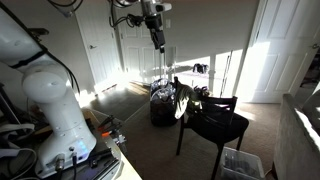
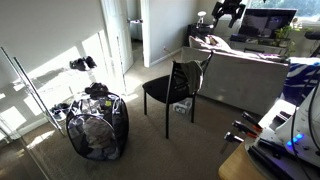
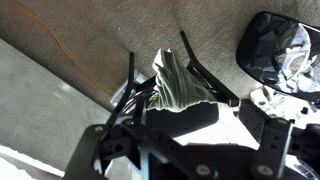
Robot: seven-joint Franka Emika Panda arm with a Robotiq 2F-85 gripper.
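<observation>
High above the floor, my gripper [image 1: 158,43] points downward in exterior view 1, with the chair below and to the right of it. Its fingers are open in the wrist view, where the two dark fingers [image 3: 251,116] stand wide apart. A black chair [image 1: 216,122] faces away in the middle of the room. Over its back hangs a pale greenish cloth [image 3: 178,84], which lies between and beyond the fingers in the wrist view, well apart from them. A black mesh hamper [image 2: 96,128] holds crumpled laundry and stands on the carpet beside the chair.
A clear plastic bin [image 1: 241,165] sits on the floor at the right. Several shoes [image 2: 84,63] rest on a rack by the wall. A grey sofa back [image 2: 240,75] stands behind the chair in exterior view 2. Open carpet surrounds the chair.
</observation>
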